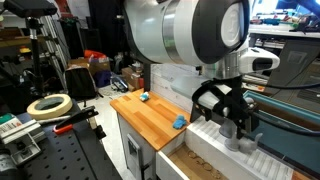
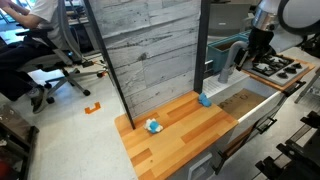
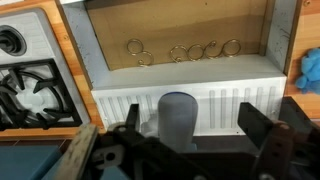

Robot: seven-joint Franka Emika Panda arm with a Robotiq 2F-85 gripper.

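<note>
A grey cylinder (image 3: 178, 120), its rounded end towards the camera, stands at a white slotted strip (image 3: 226, 98) behind the open drawer. In the wrist view my gripper has its dark fingers spread wide, one on either side of the cylinder, with a visible gap to each. The cylinder is nearer the left finger (image 3: 127, 138) than the right finger (image 3: 260, 128). From exterior view 1, the gripper (image 1: 226, 106) appears just above the cylinder (image 1: 230, 129). Exterior view 2 shows the cylinder (image 2: 236, 50) upright; whether the fingers reach down around it I cannot tell.
The open drawer (image 3: 185, 30) holds several thin rings. Left of it in the wrist view is a stove (image 3: 35, 90); a crumpled blue thing (image 3: 311, 72) lies at right. Wooden counter (image 2: 165, 140) with a couple of small blue things on it stretches away from the drawer. A grey wall panel (image 2: 160, 50) stands behind.
</note>
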